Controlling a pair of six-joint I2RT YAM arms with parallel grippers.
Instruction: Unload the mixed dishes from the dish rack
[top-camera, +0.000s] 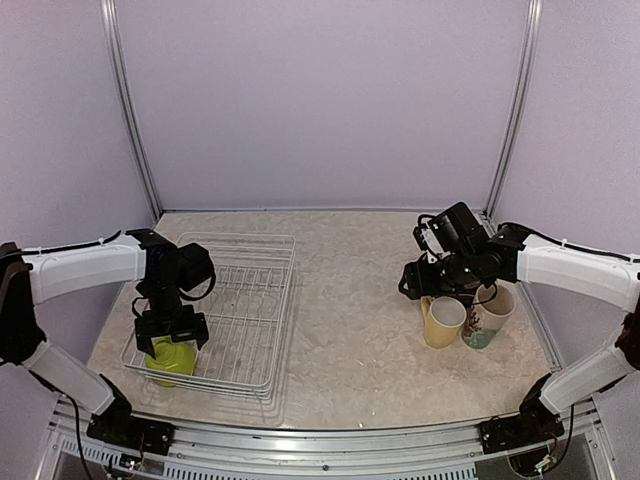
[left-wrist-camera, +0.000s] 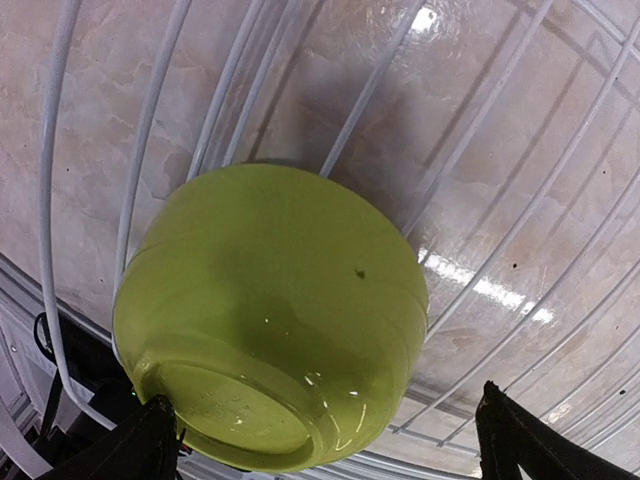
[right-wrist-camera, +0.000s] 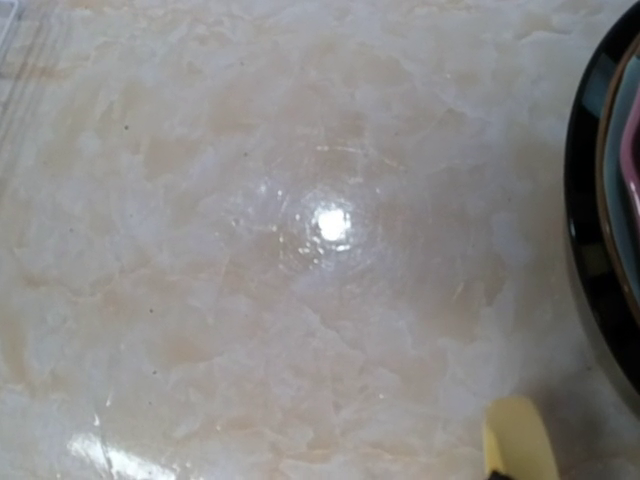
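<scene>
A green bowl (top-camera: 172, 359) leans tilted in the front left corner of the white wire dish rack (top-camera: 240, 300), its base ring facing the front. In the left wrist view the bowl (left-wrist-camera: 270, 300) fills much of the picture. My left gripper (top-camera: 172, 346) is open just above and behind it, its fingers (left-wrist-camera: 530, 440) spread wide to either side of the bowl's lower part. Whether they touch the bowl cannot be told. Over on the right, my right gripper (top-camera: 418, 280) hangs open above the counter near the unloaded dishes, with nothing seen between its fingers.
A yellow mug (top-camera: 443, 324) and a patterned cup (top-camera: 487, 318) stand at the right. Behind them, partly under the right arm, are stacked dishes, with a black plate rim (right-wrist-camera: 585, 200) showing in the right wrist view. The middle counter (top-camera: 345, 320) is clear.
</scene>
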